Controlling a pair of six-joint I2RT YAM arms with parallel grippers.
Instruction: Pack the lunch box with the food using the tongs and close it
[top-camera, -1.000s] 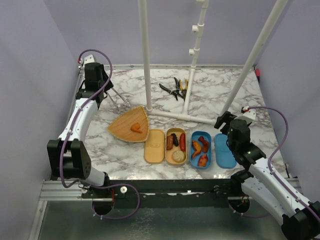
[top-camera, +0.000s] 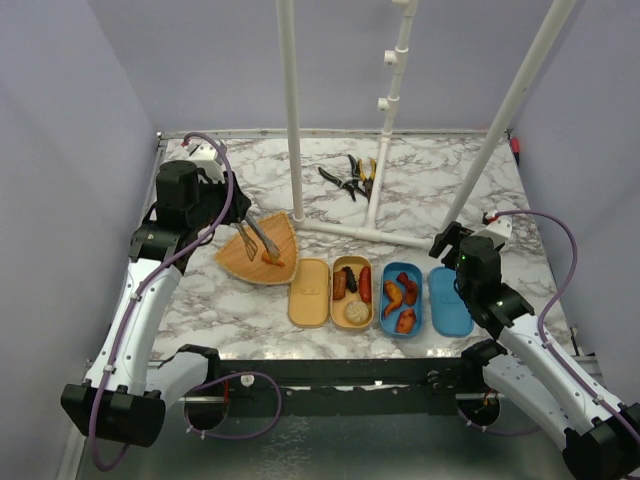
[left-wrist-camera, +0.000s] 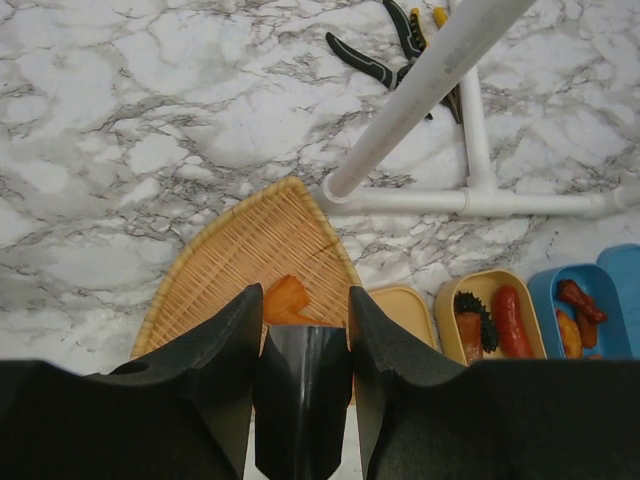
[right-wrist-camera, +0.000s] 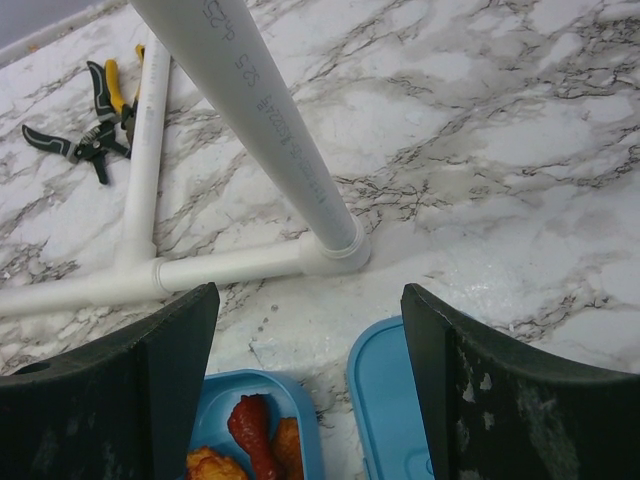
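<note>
My left gripper is shut on metal tongs (top-camera: 262, 238), held over the woven basket (top-camera: 236, 262), where an orange fried piece (left-wrist-camera: 285, 296) lies. A yellow box (top-camera: 352, 318) holds sausage, dark food and a pale round piece. A blue box (top-camera: 400, 329) holds several meat pieces. The yellow lid (top-camera: 308, 292) and blue lid (top-camera: 450, 300) lie beside their boxes. My right gripper stands open above the blue box and lid, nothing visible between its fingers.
White pipe frame (top-camera: 360, 233) stands behind the boxes, with uprights rising near the basket and right gripper. Pliers and cutters (top-camera: 345, 185) lie at the back. Marble counter is clear at back left and back right.
My left arm has moved forward and right, bringing the tongs down over the basket's fried piece. The right arm has barely moved.
</note>
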